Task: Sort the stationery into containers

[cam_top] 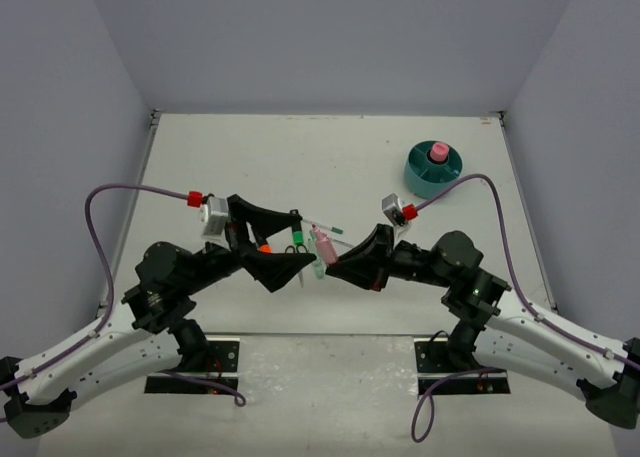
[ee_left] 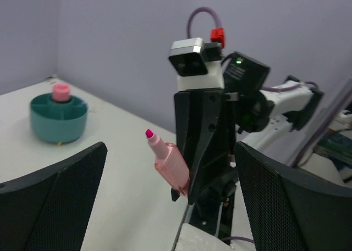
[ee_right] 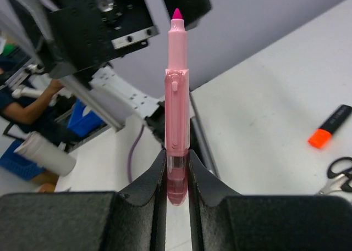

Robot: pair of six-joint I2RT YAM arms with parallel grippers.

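Observation:
My right gripper is shut on the pink marker; its magenta tip points up, away from the fingers. The left gripper stands open just left of that marker, with nothing between its wide-spread fingers. Between those fingers in the left wrist view, the held marker shows some way ahead, apart from both. A round teal container with dividers stands at the back right, with a pink-topped item in it. Scissors and a black marker with an orange end lie on the table.
A pale green item and a slim pen with a green end lie around the grippers at the table's middle, partly hidden by the arms. The white table is otherwise clear at the back and left.

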